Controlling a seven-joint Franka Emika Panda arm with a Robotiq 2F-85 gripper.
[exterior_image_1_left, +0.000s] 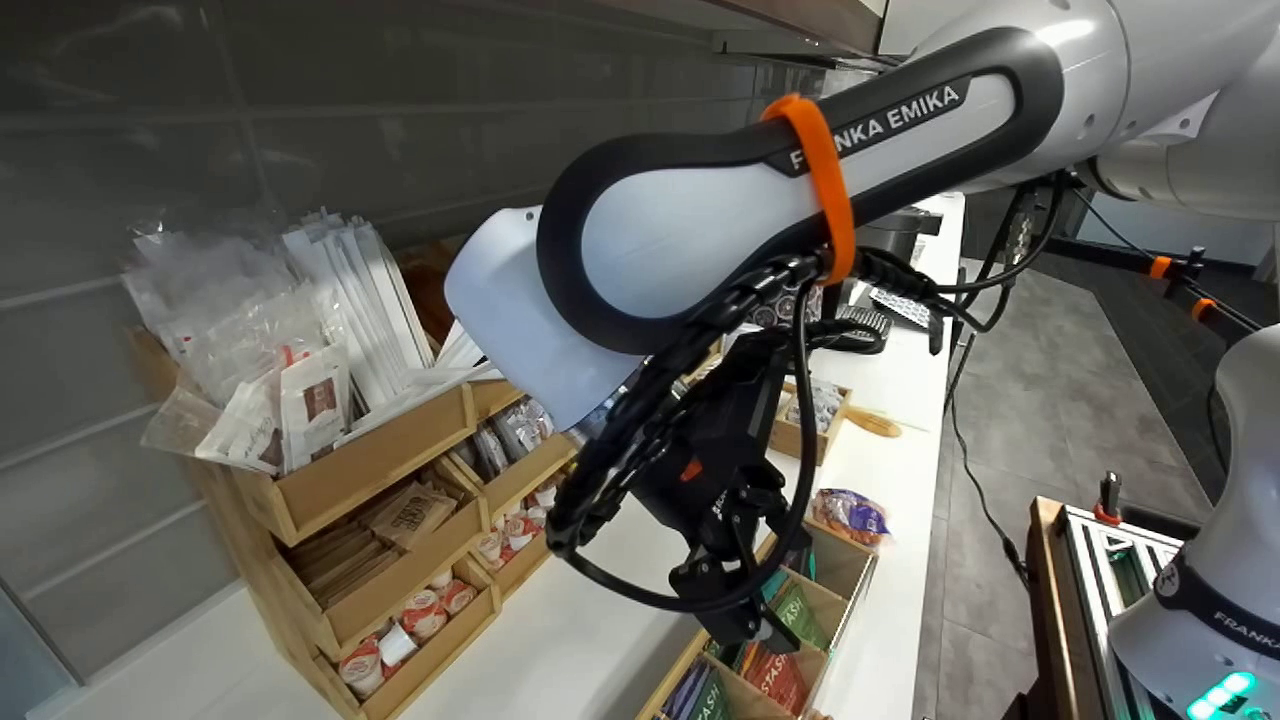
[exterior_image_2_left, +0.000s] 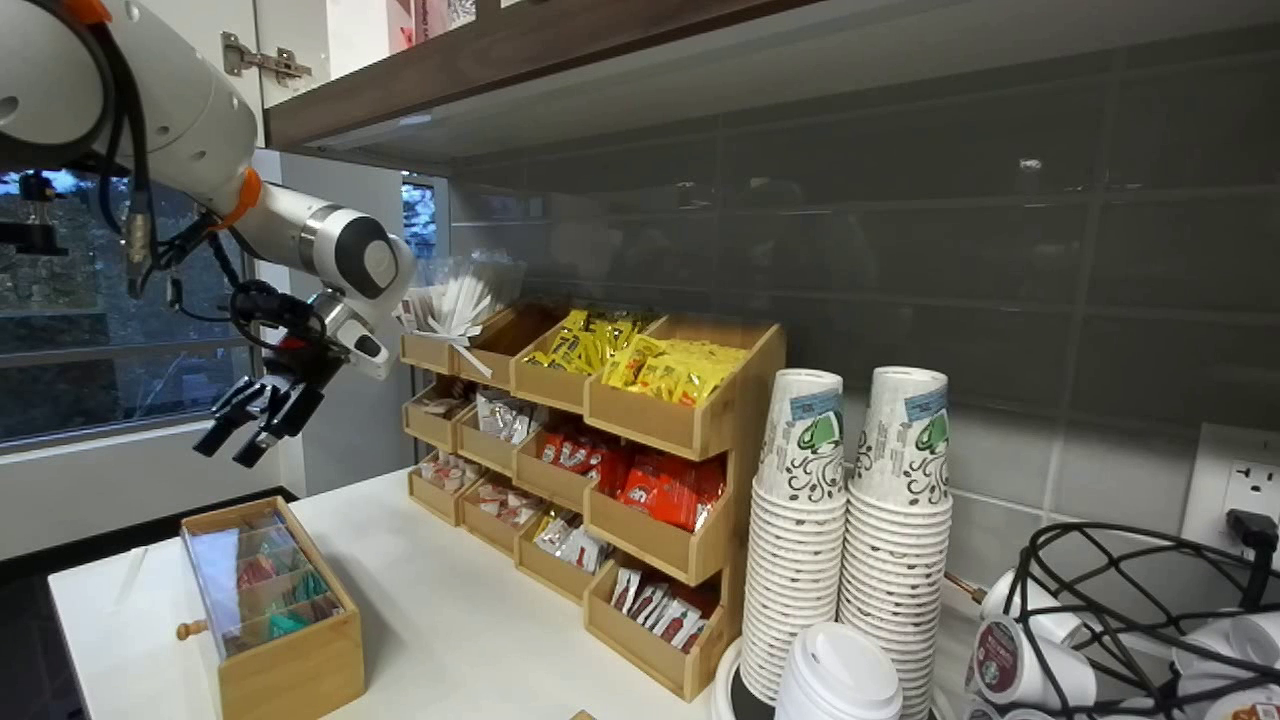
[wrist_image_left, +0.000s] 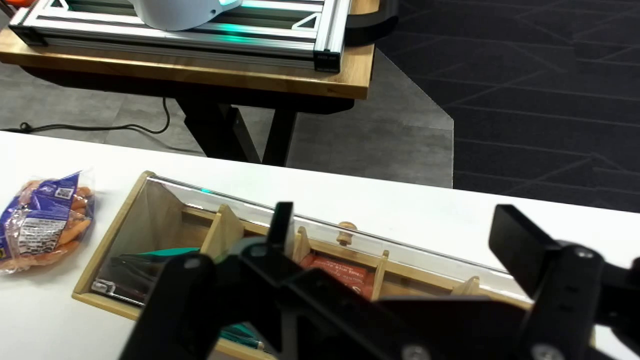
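Above a wooden tea box (exterior_image_2_left: 292, 648) hangs my gripper (exterior_image_2_left: 229, 454), open, with nothing between its fingers. In the wrist view the gripper has its two fingertips wide apart, and its body hides part of the box. The box has dividers and a clear front with a wooden knob (wrist_image_left: 346, 233). Red tea packets (wrist_image_left: 342, 273) lie in one compartment and green ones (exterior_image_1_left: 800, 614) in another. To one side of the box, on the white counter, is a purple bag of orange snacks (wrist_image_left: 48, 219).
A tiered wooden rack (exterior_image_2_left: 702, 546) of snack packets and creamers stands along the wall. Stacked paper cups (exterior_image_2_left: 797, 564) and a black wire basket (exterior_image_2_left: 1110, 618) are at the right. The counter (exterior_image_2_left: 480, 612) between box and rack is clear.
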